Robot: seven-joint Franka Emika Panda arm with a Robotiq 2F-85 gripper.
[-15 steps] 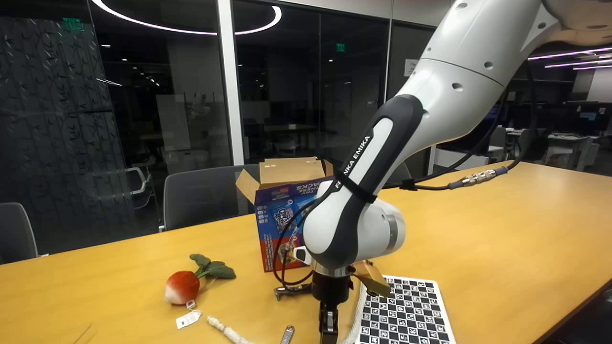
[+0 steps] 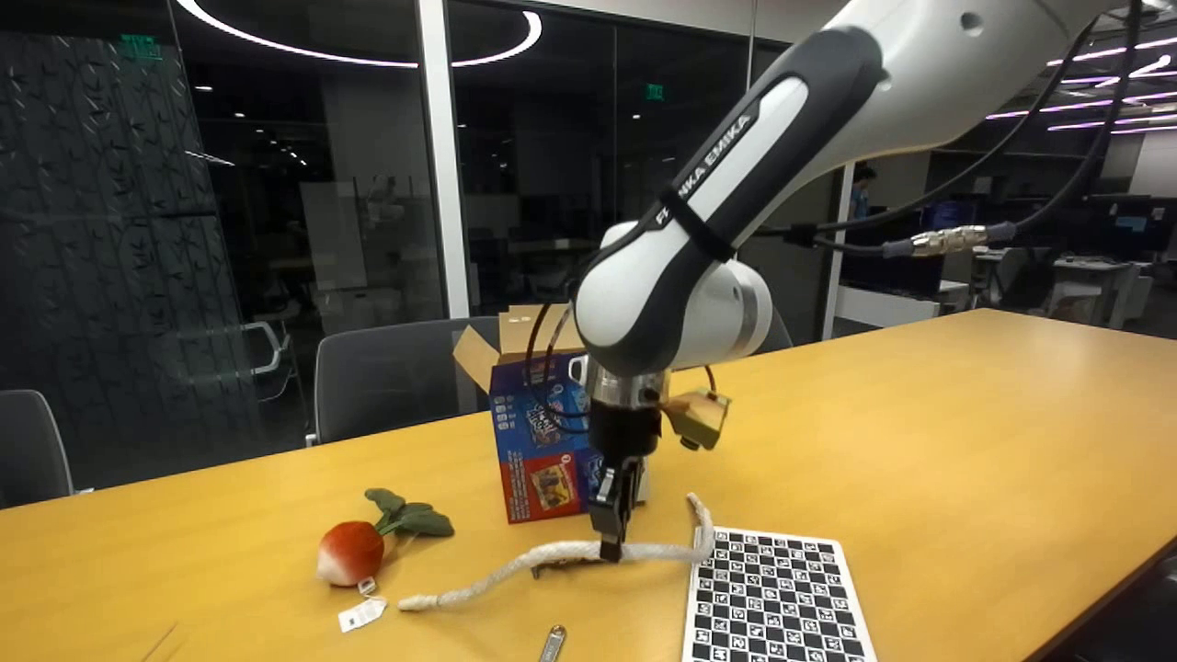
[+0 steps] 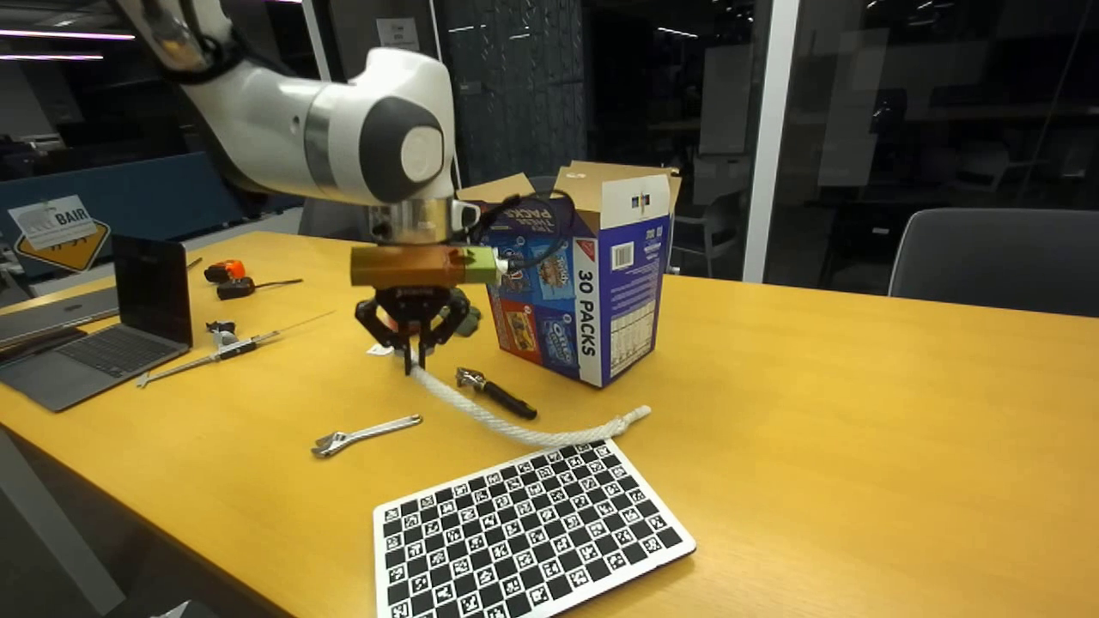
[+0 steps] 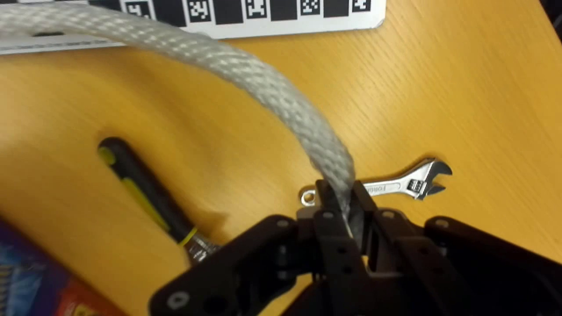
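A white braided rope is pinched partway along its length by my gripper. In exterior view 2 the rope slopes down from my shut gripper toward the far corner of the checkered board, its knotted end on the table. Up close in the wrist view, the rope arcs from the upper left into the fingers of my gripper. Its held part stands above the table. The stretch behind the fingers is hidden there.
An open snack box stands behind the rope. Beneath lie a black-handled tool and a small adjustable wrench. A plush radish sits at the left in exterior view 1. The table's right side in exterior view 2 is clear.
My gripper has risen and moved back toward the box, bringing the rope's middle along. The rope now stretches across in front of the box instead of dipping toward the near side.
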